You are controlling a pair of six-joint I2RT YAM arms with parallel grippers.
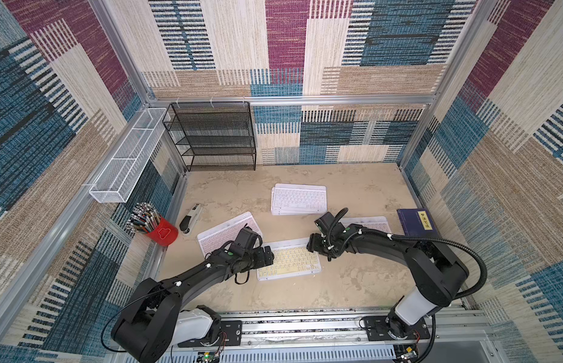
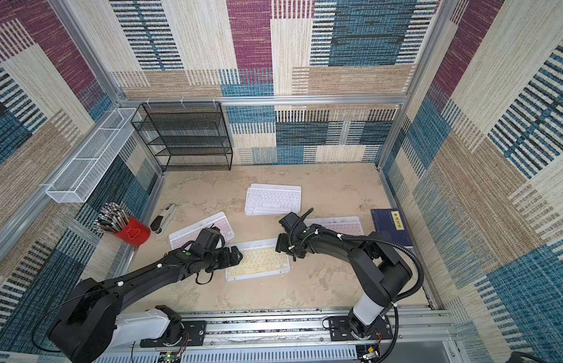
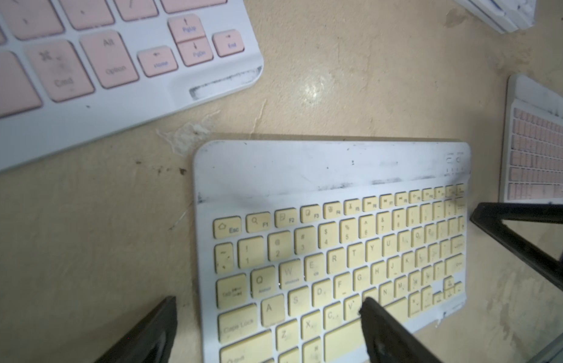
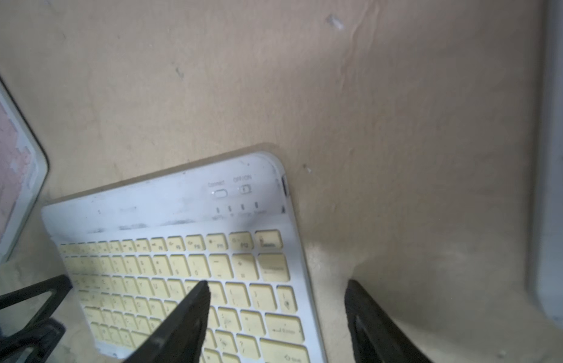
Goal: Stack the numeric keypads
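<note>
The yellow-keyed keyboard [image 1: 287, 259] lies flat at the front middle of the table, slightly turned. Over its left end my left gripper is open; in the left wrist view one finger is over bare table and the other over the keys. My right gripper stands part open at the opposite end, its fingers apart on either side of the right edge, with no grip showing. Farther back is a stack of white keyboards [image 1: 299, 199]. A pink-keyed keyboard [image 1: 224, 233] rests at left, and another [image 1: 375, 224] at right, partly hidden by the right arm.
A red pen cup [image 1: 164, 232] and a black-and-white handheld tool [image 1: 189, 217] stand at the left. A dark blue book [image 1: 414, 222] lies at the right edge. The black wire shelf [image 1: 214, 142] is at the back left. Bare table surrounds the white stack.
</note>
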